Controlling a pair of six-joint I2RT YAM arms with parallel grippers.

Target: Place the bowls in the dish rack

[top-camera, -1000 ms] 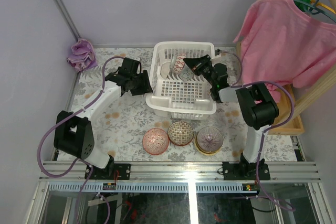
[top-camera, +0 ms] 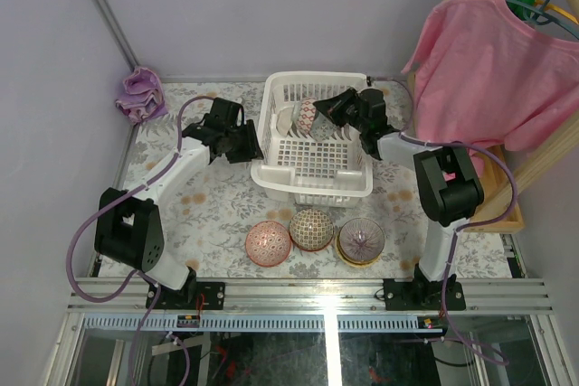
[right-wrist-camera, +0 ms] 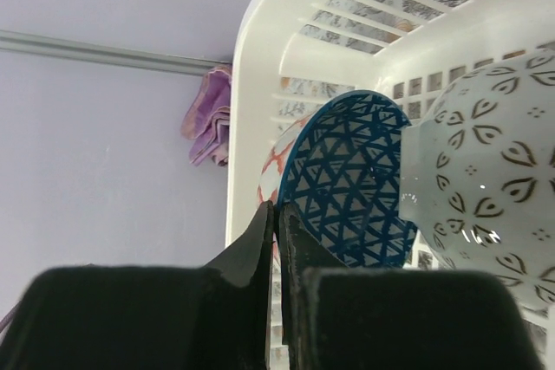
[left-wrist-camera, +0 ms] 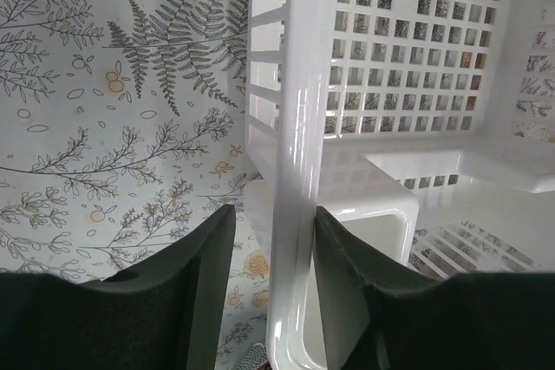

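The white dish rack point(top-camera: 312, 196) holds a red-patterned bowl point(top-camera: 307, 117), blue inside point(right-wrist-camera: 351, 179), and a white leaf-patterned bowl point(right-wrist-camera: 494, 171), both on their sides. My right gripper is shut at the red-patterned bowl's near rim; whether the rim is between the fingertips is hard to tell. My left gripper straddles the rack's left rim point(left-wrist-camera: 295, 127), fingers part open around it. In front of the rack are a pink bowl point(top-camera: 268, 242), a checked bowl point(top-camera: 310, 229) and a stack with a glassy bowl point(top-camera: 360, 238) on top.
A purple cloth point(top-camera: 140, 95) lies at the back left. A pink shirt point(top-camera: 488, 70) hangs from a wooden stand on the right, over a wooden tray. The floral table is clear at the left front.
My right arm has shifted slightly, its gripper still over the bowls in the rack. The left arm looks unmoved.
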